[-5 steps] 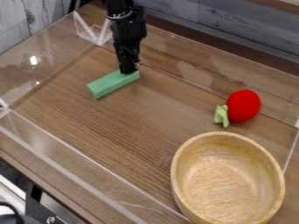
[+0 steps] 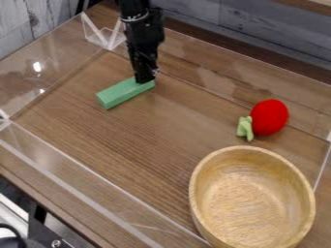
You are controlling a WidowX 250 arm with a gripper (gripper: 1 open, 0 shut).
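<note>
The black gripper reaches down from the top centre of the camera view, its tip at the upper right end of a flat light-green block lying on the wooden table. The fingertips are small and dark; whether anything is between them is hard to see, but they look closed.
A red tomato-like object with a small green piece beside it lies at the right. A large round wooden bowl sits at the lower right. The table's middle and lower left are clear. A wall edge runs along the back.
The gripper shifts only very slightly around the end of the green block. The block and the other objects look unmoved.
</note>
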